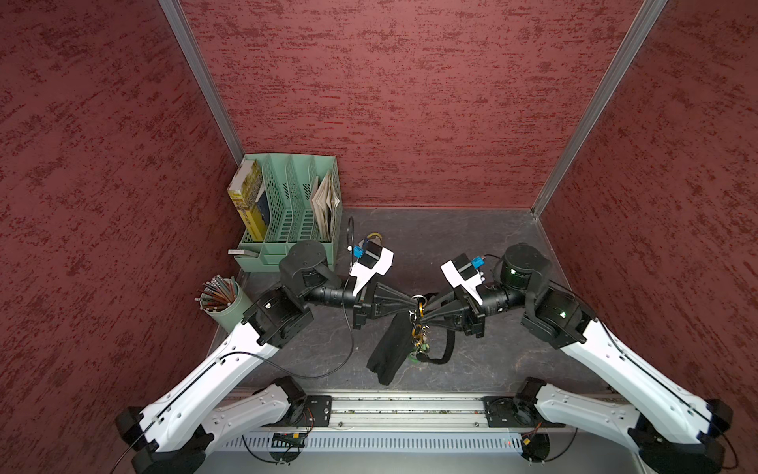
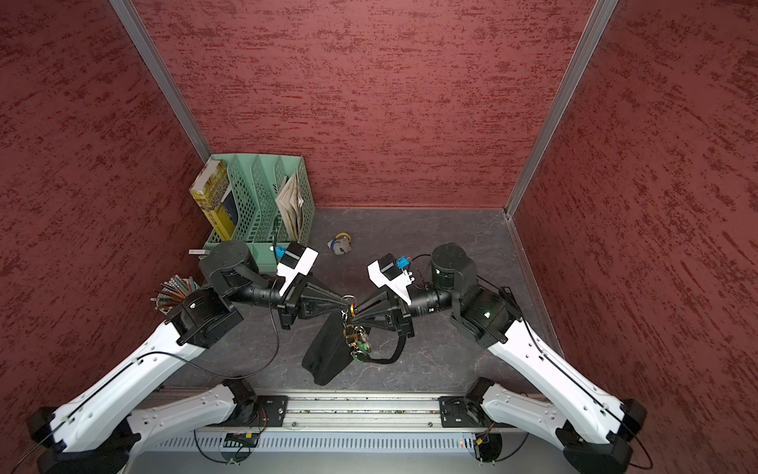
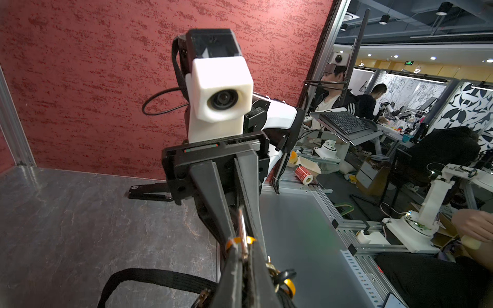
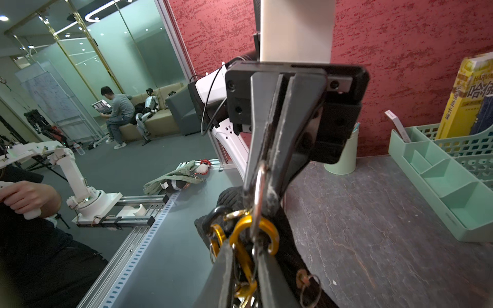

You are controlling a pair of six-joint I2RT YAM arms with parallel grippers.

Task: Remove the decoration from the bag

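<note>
A black bag [image 1: 387,351] with a strap hangs in the air below both grippers. Its decoration, a cluster of gold carabiners and rings [image 4: 267,228], hangs between them. My left gripper is shut at a silver ring [image 4: 259,200] at the top of the cluster; whether the ring is between its fingers is hard to tell. My right gripper faces it from the right, its fingertips part open around the gold clips and rings.
A green file organizer [image 1: 288,252] stands at the back left, with a pen cup [image 1: 233,308] in front of it. A small grey object [image 2: 339,245] lies beside the organizer. The back right of the table is clear.
</note>
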